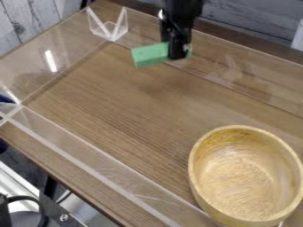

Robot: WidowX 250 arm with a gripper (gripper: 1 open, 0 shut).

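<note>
A bright green block (149,55) is held above the back middle of the wooden table by my dark gripper (174,50), which comes in from the top of the view. The gripper is shut on the block's right end; its fingertips are small and blurred.
A large round tan bowl (244,177) sits at the front right. A clear angular plastic piece (109,27) stands at the back left. Transparent strips edge the left side, with black cables at the lower left. The middle of the table (130,115) is clear.
</note>
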